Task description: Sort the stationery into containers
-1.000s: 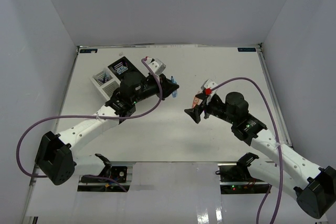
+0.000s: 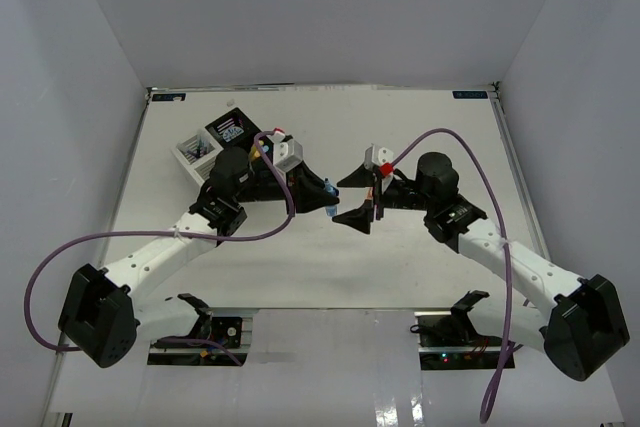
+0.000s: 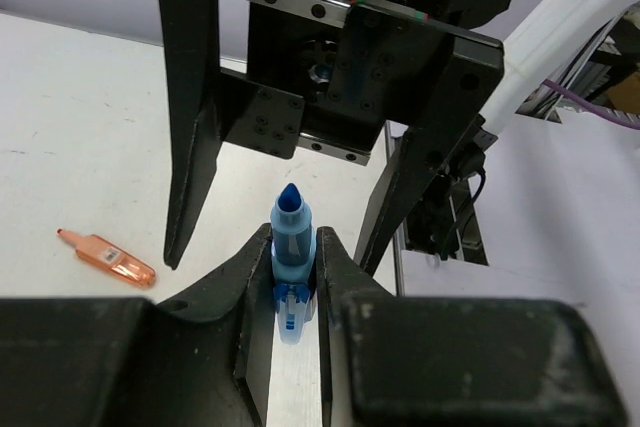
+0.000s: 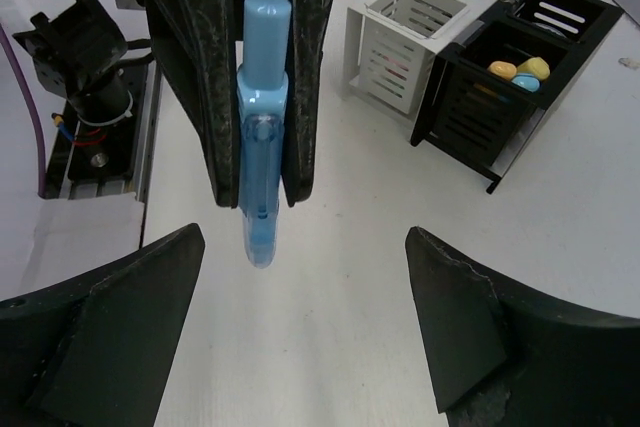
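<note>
A light blue marker (image 3: 292,247) stands upright in my left gripper, which is shut on it, near the table's middle in the top view. My right gripper is open around the marker's position, its fingers apart on either side and not visibly touching it. An orange marker (image 3: 110,257) lies on the white table beyond. In the right wrist view, a black container (image 4: 470,117) holds yellow, orange and blue items, beside a white container (image 4: 390,67) with some pens.
The containers sit at the back left of the table (image 2: 330,257) in the top view. The table's front middle is clear. A metal rail and grey walls border the work area.
My right gripper has moved left toward the blue marker and now faces it with fingers apart. My left gripper has moved slightly down in the top view, still carrying the marker.
</note>
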